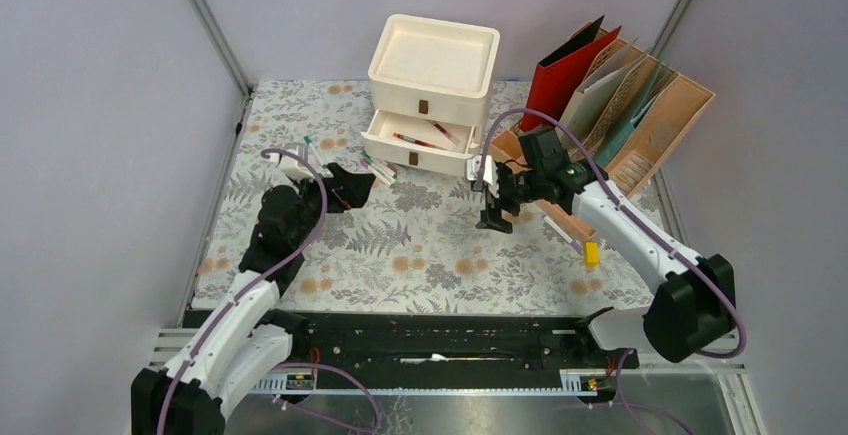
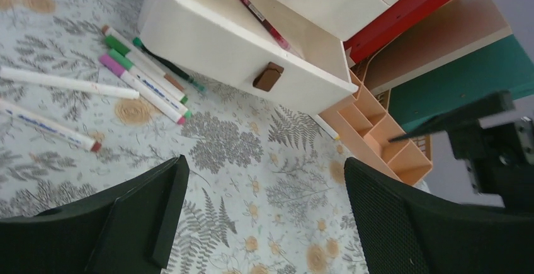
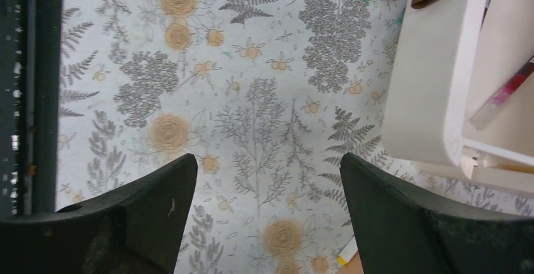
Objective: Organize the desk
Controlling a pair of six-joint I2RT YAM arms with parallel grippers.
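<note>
A white drawer unit stands at the back with its lower drawer pulled out, holding pens such as a red marker. Several markers lie loose on the desk left of and in front of it. My left gripper is above the desk's left part, open, the markers ahead of it and nothing between its fingers. My right gripper hangs open and empty right of centre, near the drawer's right end.
A wooden organizer with folders and compartments fills the right side. A yellow object and a marker lie before it. The desk's front middle is clear.
</note>
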